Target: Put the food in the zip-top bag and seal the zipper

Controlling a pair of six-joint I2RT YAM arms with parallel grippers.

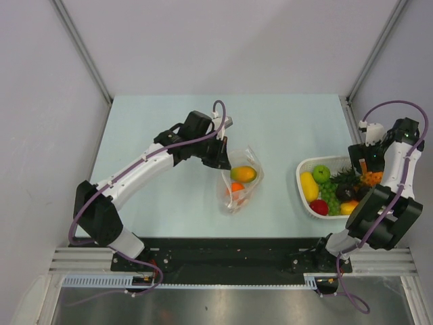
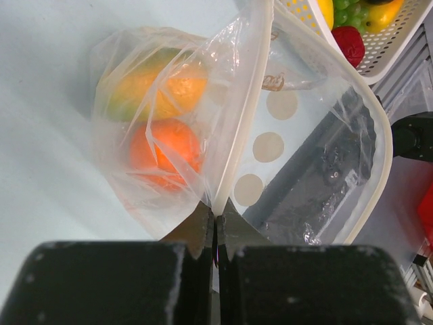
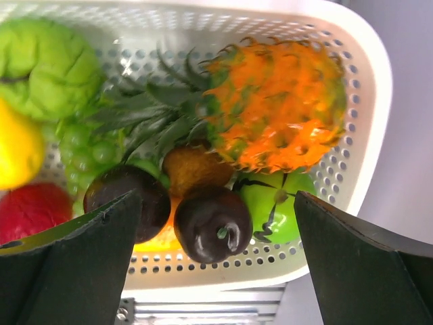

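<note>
A clear zip top bag (image 1: 238, 200) lies mid-table with a mango (image 2: 159, 88) and an orange (image 2: 162, 152) inside. My left gripper is shut on the bag's zipper edge, holding it up. My right gripper is open above the right end of the white basket (image 1: 302, 206), over a pineapple (image 3: 274, 101), dark purple fruits (image 3: 210, 230) and a green pepper-like item (image 3: 277, 203). A green apple (image 1: 321, 172), grapes (image 1: 328, 193), a red fruit (image 1: 318, 206) and yellow fruits (image 1: 308, 186) also sit in the basket.
The table's left and back areas (image 1: 284, 122) are clear. The basket stands at the right edge, beside a pale wall (image 3: 392, 40). The front edge of the table runs just below the bag.
</note>
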